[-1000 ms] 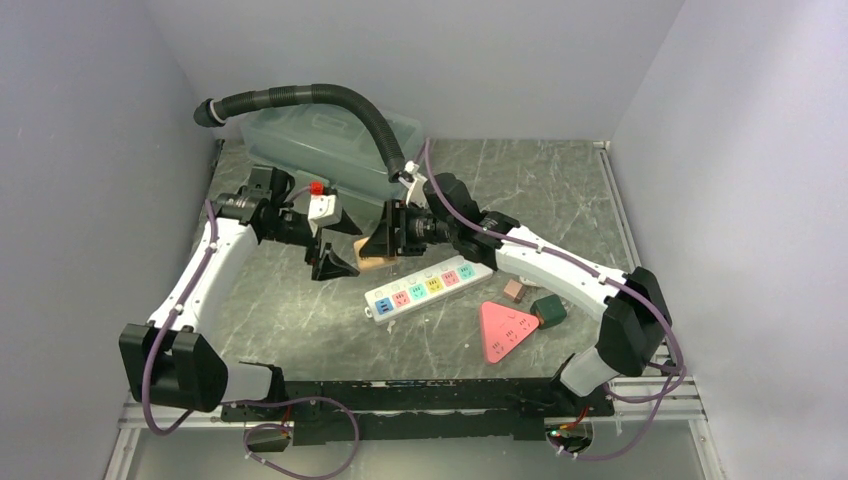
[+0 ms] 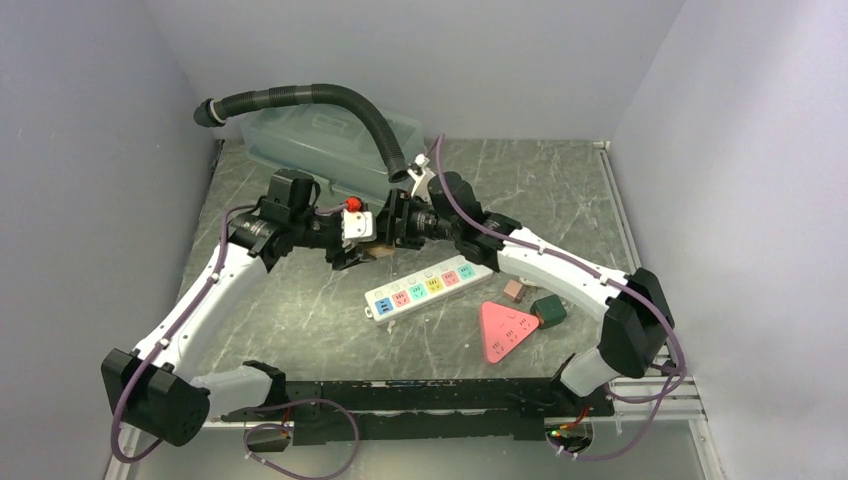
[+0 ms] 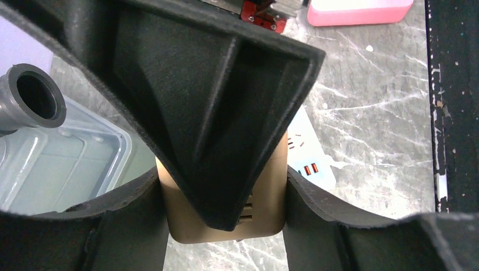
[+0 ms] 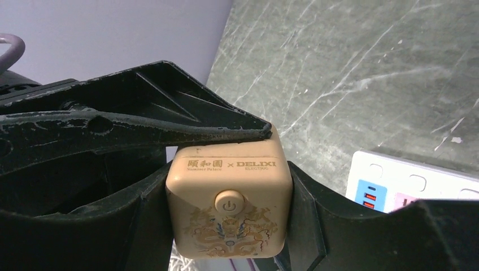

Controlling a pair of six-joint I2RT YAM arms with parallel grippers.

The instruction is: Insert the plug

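Above the table a tan plug block (image 2: 378, 251) sits between the two arms, held from both sides. In the right wrist view its printed face with a round button shows on the plug (image 4: 229, 245), and my right gripper is shut on its sides. My left gripper is also shut on the plug (image 3: 268, 217); one dark finger of the right gripper covers much of the face there. Slots show partly beside that finger; the prongs are not visible. Below and to the right lies the white power strip (image 2: 430, 287) with coloured sockets.
A pink triangular socket (image 2: 505, 328), a dark green block (image 2: 549, 310) and a small brown cube (image 2: 514, 290) lie at the right. Behind the arms are a clear bin (image 2: 330, 140) and a black hose (image 2: 335, 94). The table's far right is bare.
My left gripper has moved right to the plug and gone from open to shut on it. The right arm has kept almost still with the plug in its grip.
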